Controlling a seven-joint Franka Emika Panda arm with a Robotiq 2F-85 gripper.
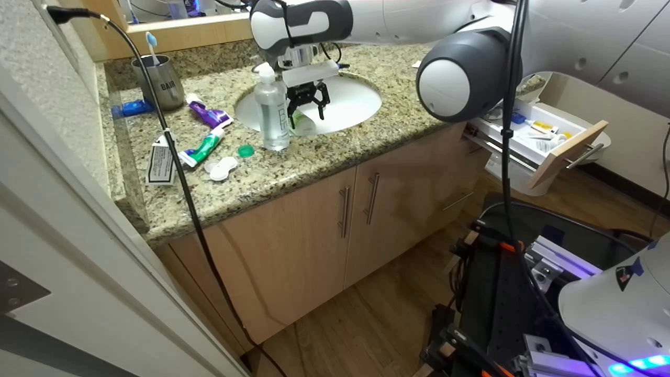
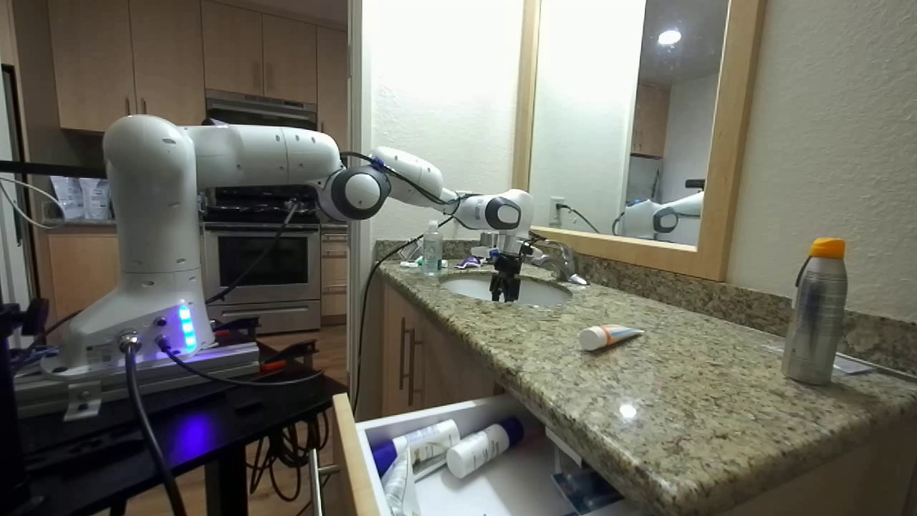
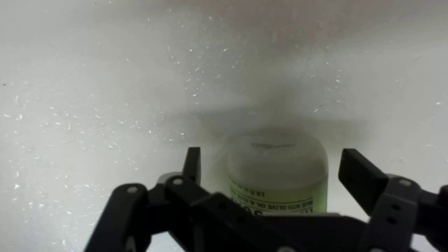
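Observation:
In the wrist view a bottle or jar with a pale rounded end and a green printed label lies in the white sink. My gripper is open above it, one finger on either side, with visible gaps between the fingers and the container. In exterior view 1 the same green-labelled container shows low in the sink basin, partly behind a clear pump bottle. My gripper points down into the basin there. Exterior view 2 shows the gripper over the sink; the container is hidden.
The pump bottle stands close by at the sink's front-left rim. Left of it lie a green tube, a purple tube and a metal cup. The faucet rises behind the basin. A drawer hangs open at right.

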